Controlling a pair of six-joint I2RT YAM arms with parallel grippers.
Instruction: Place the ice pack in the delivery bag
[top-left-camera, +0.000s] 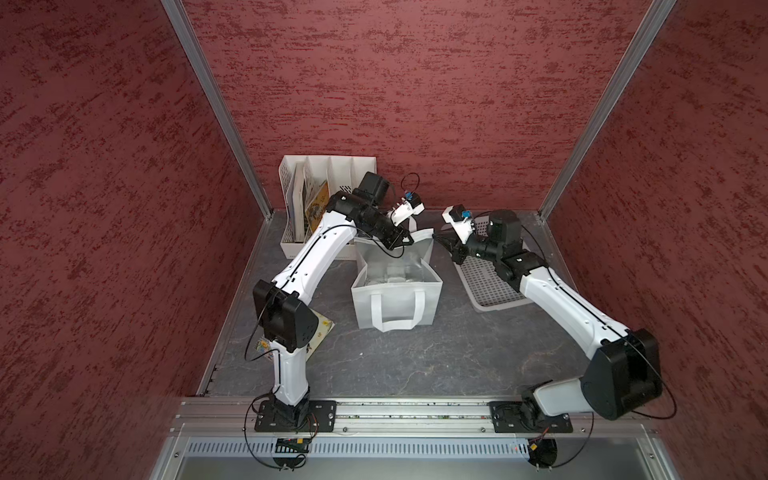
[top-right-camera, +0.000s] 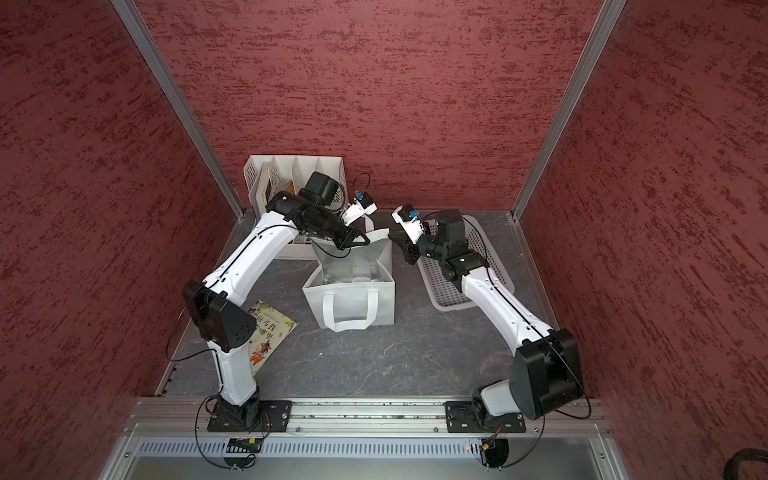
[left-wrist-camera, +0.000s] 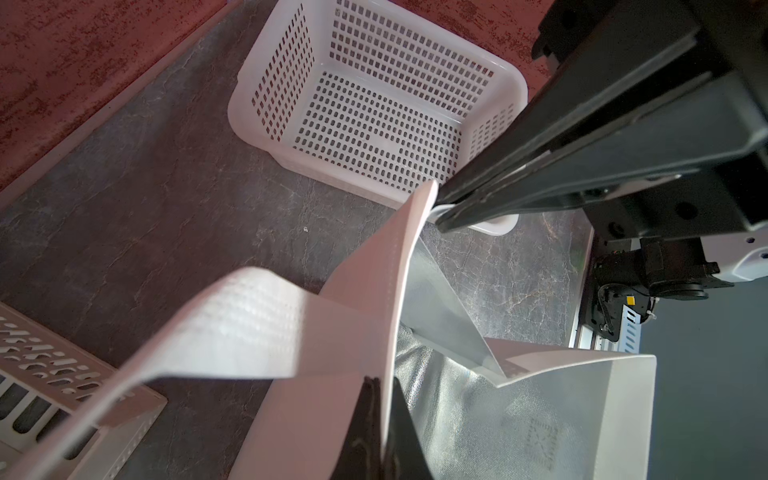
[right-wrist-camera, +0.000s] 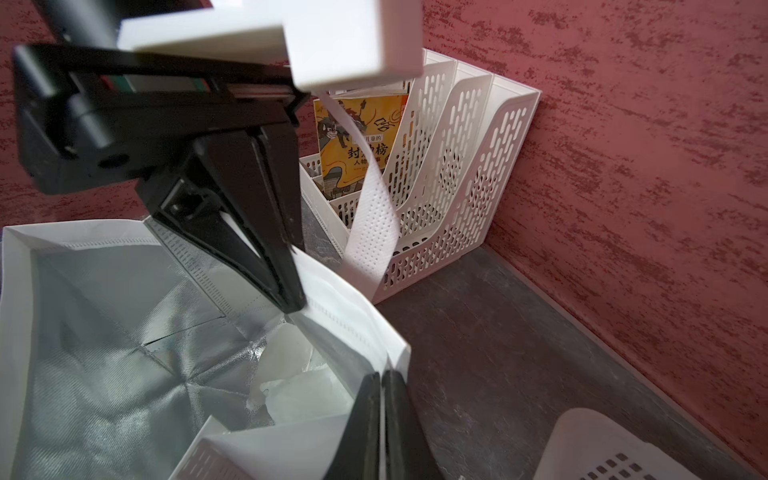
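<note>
The white delivery bag (top-left-camera: 364, 308), silver inside, stands mid-table with its mouth up. My left gripper is shut on its back rim, beside the handle strap. My right gripper is shut on the bag's back right corner; in the left wrist view its fingers (left-wrist-camera: 520, 188) are nearly together around the rim. Inside the bag, in the right wrist view, lies a pale whitish object (right-wrist-camera: 308, 396), partly hidden by the rim; I cannot tell whether it is the ice pack.
A white perforated basket (left-wrist-camera: 376, 120), empty, stands right of the bag, partly under my right arm. A white file rack (right-wrist-camera: 480, 160) with books is at the back left. A booklet (top-right-camera: 270, 328) lies front left. The front middle is clear.
</note>
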